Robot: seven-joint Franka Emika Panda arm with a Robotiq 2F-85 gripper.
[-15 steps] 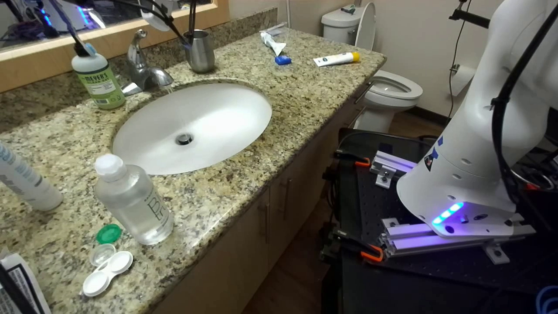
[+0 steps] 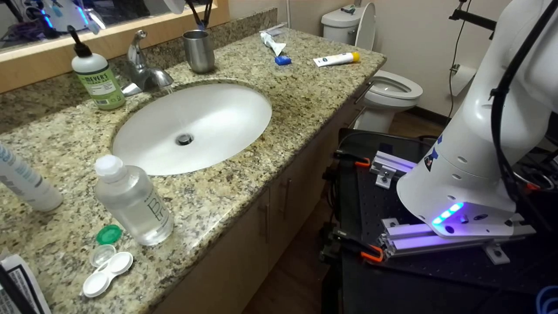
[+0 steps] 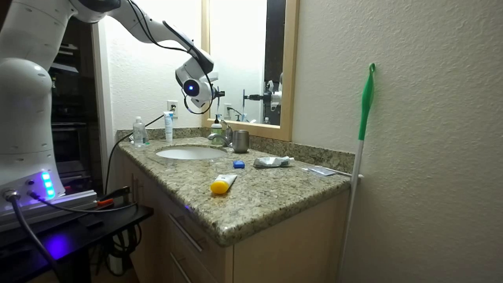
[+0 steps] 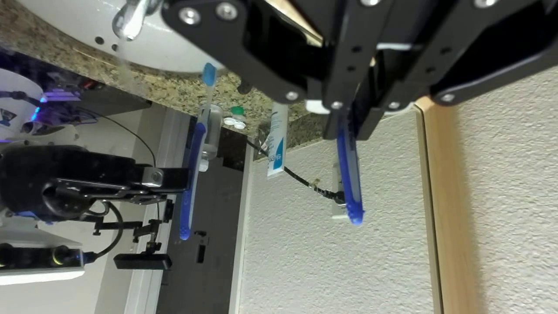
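Observation:
A blue toothbrush is clamped between the fingers of my gripper, its handle end sticking out past the tips. Side-on in exterior view 2, the gripper hangs high above the counter, close to the mirror, with the thin toothbrush upright in it. A mirrored toothbrush with its blue head shows at left in the wrist view. The gripper itself is out of frame in exterior view 1. A steel cup stands behind the white sink, beside the faucet, from which water seems to run.
A soap bottle stands left of the faucet. Nearer are a clear bottle, a white tube and a lens case. A yellow-capped tube and a blue box lie right. The mirror frame is close.
The arm parts and cables seen around the mirror in exterior view 1 have shifted up and mostly out of frame.

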